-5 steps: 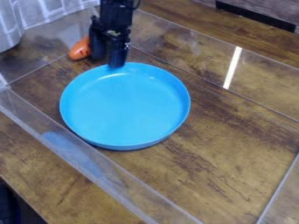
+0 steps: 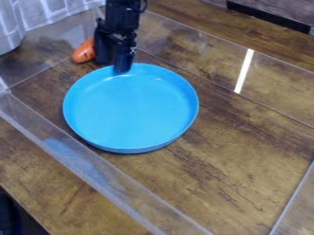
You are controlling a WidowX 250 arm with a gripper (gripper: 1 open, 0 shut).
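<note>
A black gripper [image 2: 116,53] reaches down from the top, just behind the upper rim of a blue round plate [image 2: 130,108]. An orange carrot-like object [image 2: 84,50] lies on the wood to the left of the gripper, close to it. The gripper's fingers are dark and blurred; I see nothing clearly held between them.
The wooden surface [image 2: 233,138] is clear to the right and in front of the plate. Clear plastic edges run along the left and right, and a white crumpled item [image 2: 13,23] is at the top left.
The gripper has shifted very slightly; the plate has slid slightly back, toward the gripper, and the orange object looks essentially the same.
</note>
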